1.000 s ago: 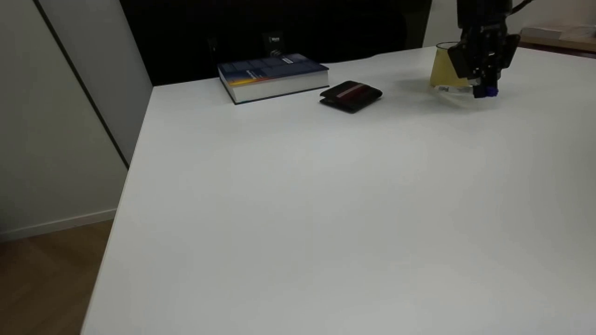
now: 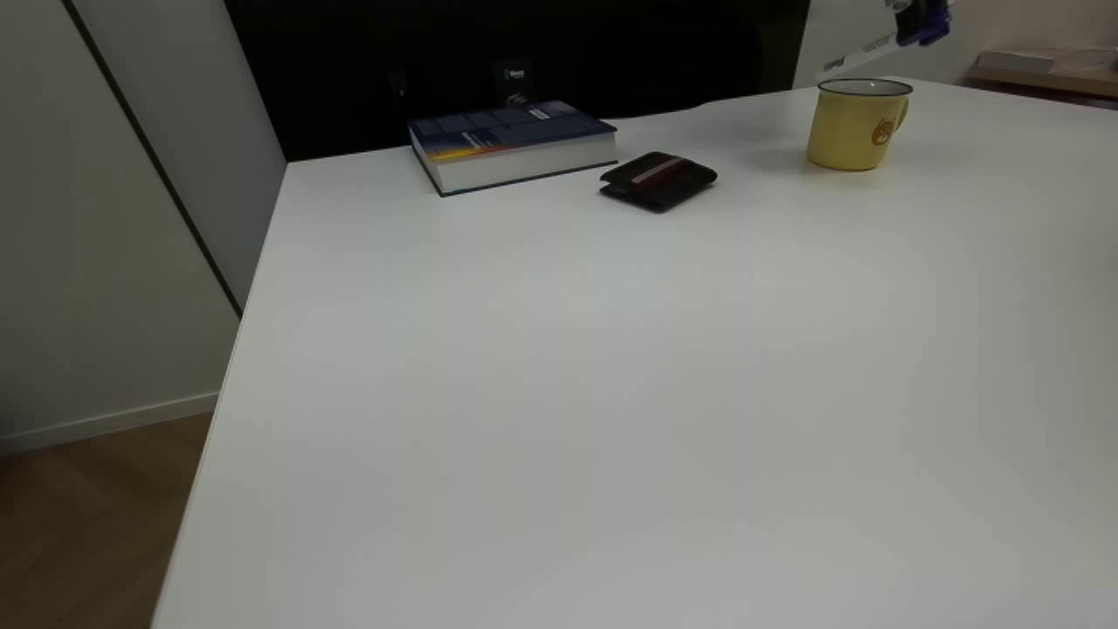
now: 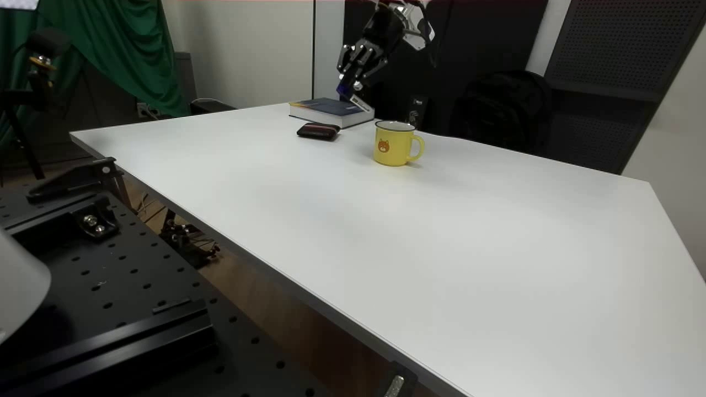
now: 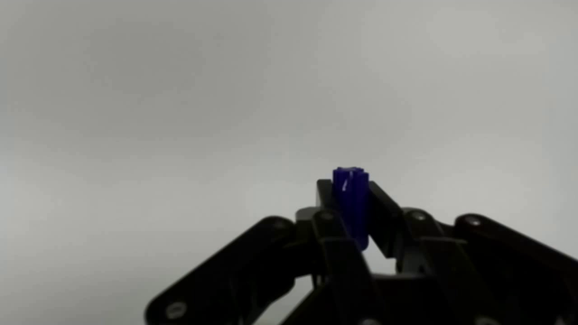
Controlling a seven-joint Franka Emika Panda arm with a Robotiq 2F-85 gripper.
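Note:
A marker with a white body (image 2: 861, 56) and a dark blue cap (image 4: 353, 197) is held off the table, tilted. My gripper is shut on its capped end, the cap squeezed between two black fingers. In exterior view 2 the gripper (image 3: 349, 78) hangs in the air at the far side, and the marker's white end (image 3: 360, 103) points down toward the right. A yellow mug (image 2: 854, 127) with a bear print and dark rim stands upright on the table. In exterior view 1 the white end appears just above the mug's rim. Most of the arm is out of that view.
A dark wallet (image 2: 660, 183) lies beside a thick blue book (image 2: 514, 147) near the table's back edge. Bare white table (image 3: 463, 251) fills the middle and front. A backpack (image 3: 503, 109) sits beyond the table.
My gripper has risen with the marker, from low in front of the mug to above its rim level. The mug, wallet and book have not moved.

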